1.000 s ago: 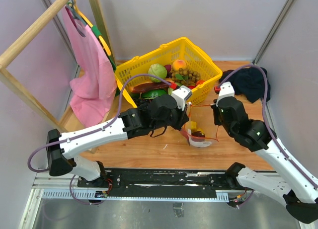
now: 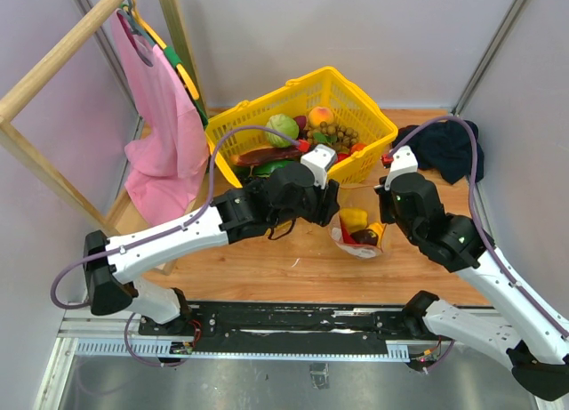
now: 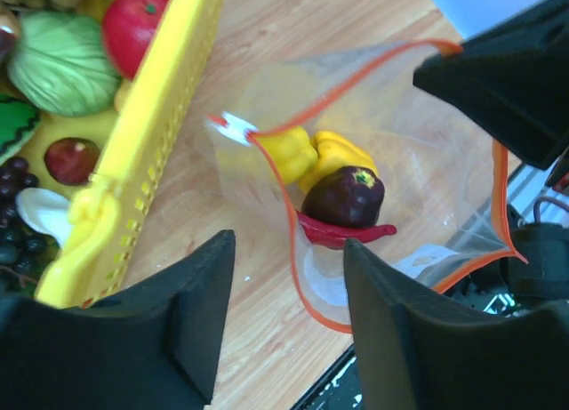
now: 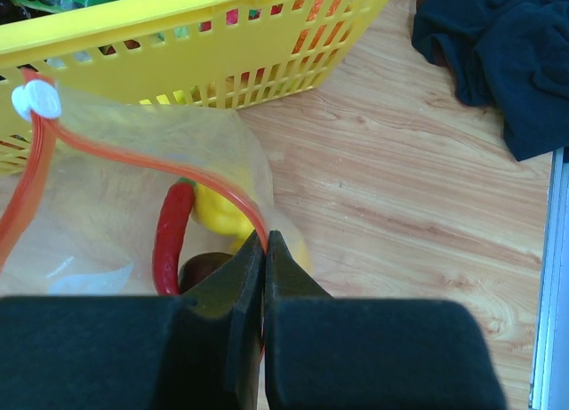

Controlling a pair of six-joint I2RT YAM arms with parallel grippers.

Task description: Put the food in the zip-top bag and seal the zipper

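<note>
The clear zip top bag (image 3: 402,174) stands with its mouth spread, edged by an orange zipper strip and a white slider (image 3: 233,128). Inside lie a yellow pepper (image 3: 336,161), a dark eggplant (image 3: 345,197) and a red chili (image 3: 342,232). My left gripper stands open beside the bag, its fingers apart with the bag's near edge just beyond them and nothing gripped. On the bag's other side, my right gripper is shut on the orange-edged rim, which runs in between its fingertips.
A yellow basket (image 2: 364,112) full of toy produce, with a cabbage (image 2: 282,129) among it, stands behind the bag. Dark cloth (image 2: 436,150) lies at the back right, and a pink cloth (image 2: 164,125) hangs from the wooden rack at left. Wooden tabletop in front is bare.
My left gripper has opened and come off the bag's edge, shifting slightly. The bag's mouth has narrowed and its left edge has moved free. My right arm has stayed nearly still.
</note>
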